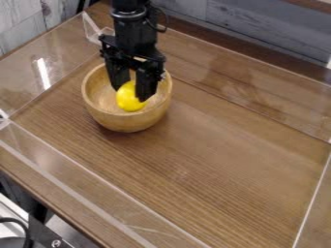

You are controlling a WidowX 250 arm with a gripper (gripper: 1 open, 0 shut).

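A wooden bowl point(124, 118) sits on the wooden table at the upper left, holding a yellow object point(128, 96). The black robot gripper point(128, 74) hangs from the top of the view, over the bowl's back part, its fingers reaching down around the yellow object. Its fingers are dark and stand apart on either side of the yellow object.
The wooden table point(207, 174) is clear to the right and front. Grey plank walls border it at the back and upper left. A black cable point(15, 223) lies at the lower left corner.
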